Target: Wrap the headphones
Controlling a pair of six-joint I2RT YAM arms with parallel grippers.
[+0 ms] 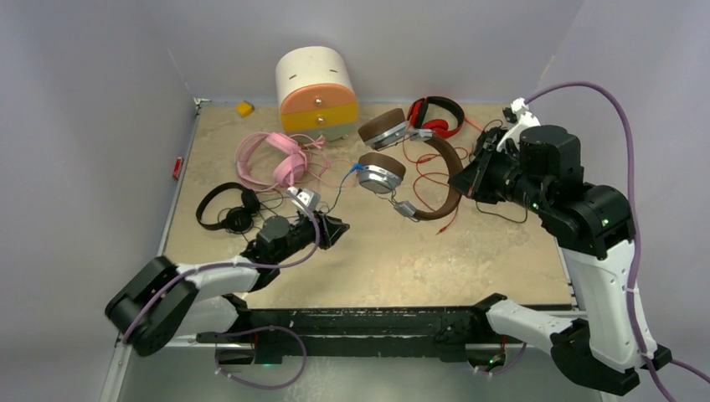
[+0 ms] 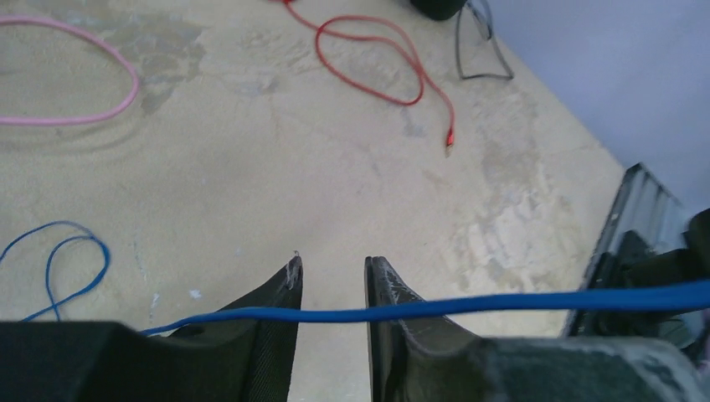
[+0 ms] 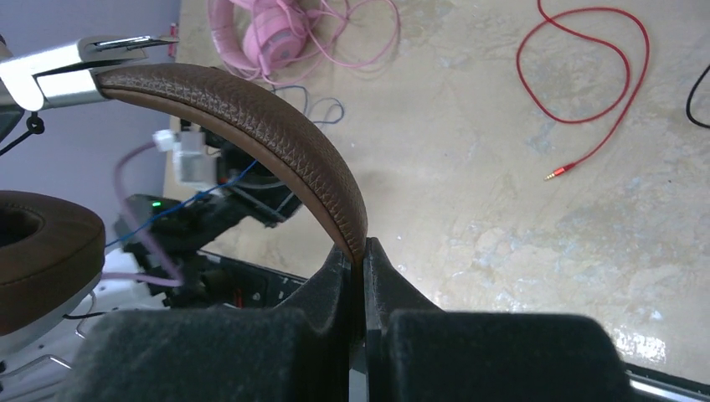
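Brown-and-silver headphones (image 1: 381,174) hang over the table, my right gripper (image 1: 460,182) shut on their leather headband (image 3: 251,126). In the top view, my left gripper (image 1: 336,231) is low at centre-left, below the ear cups. The left wrist view shows its fingers apart (image 2: 333,272), with the blue cable (image 2: 519,303) running across them; whether the cable lies between or over them is unclear. The cable also forms loose loops (image 2: 79,260) on the table.
Pink headphones (image 1: 289,163) and black headphones (image 1: 239,219) lie at left, red headphones (image 1: 439,126) at the back right with loose red cables. A small drawer cabinet (image 1: 314,109) stands at the back. The front middle of the table (image 1: 402,268) is clear.
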